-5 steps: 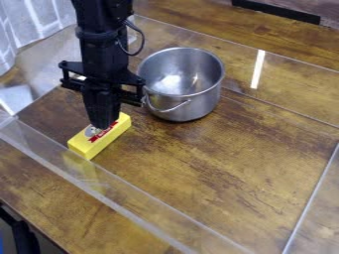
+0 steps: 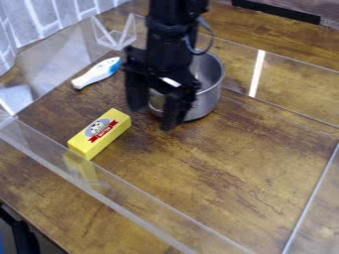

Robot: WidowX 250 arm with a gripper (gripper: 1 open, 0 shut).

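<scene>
My black gripper (image 2: pixel 157 111) hangs over the middle of the scene, in front of a steel pot (image 2: pixel 204 77) and partly hiding it; its fingers are blurred. A yellow box (image 2: pixel 99 135) with a printed label lies on the wooden surface to the lower left of the gripper, apart from it.
A white utensil (image 2: pixel 95 73) lies at the upper left. Clear plastic walls border the wooden work surface (image 2: pixel 225 179), whose right and front parts are clear.
The gripper has moved right, away from above the yellow box to in front of the pot. The box and pot look unmoved.
</scene>
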